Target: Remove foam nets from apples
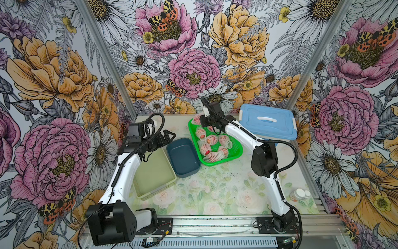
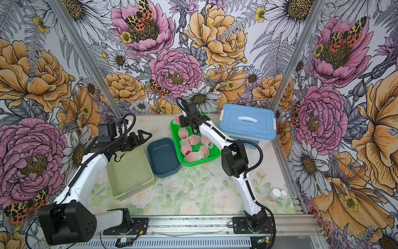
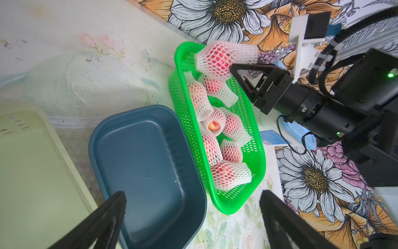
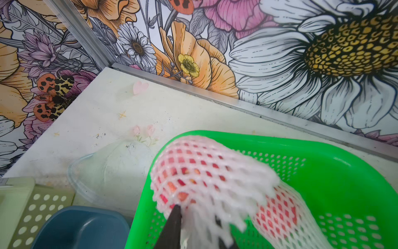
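A green basket holds several apples in white foam nets. At its far end my right gripper is shut on the foam net of an apple, which is lifted over the other netted apples, as the left wrist view also shows. Another netted apple lies beside it in the basket. My left gripper hangs open with nothing between its fingers, over the left containers near the dark blue tray.
An olive tray stands left of the blue tray. A blue lidded box is at the back right, and small white containers sit at the front right. The front middle of the table is clear.
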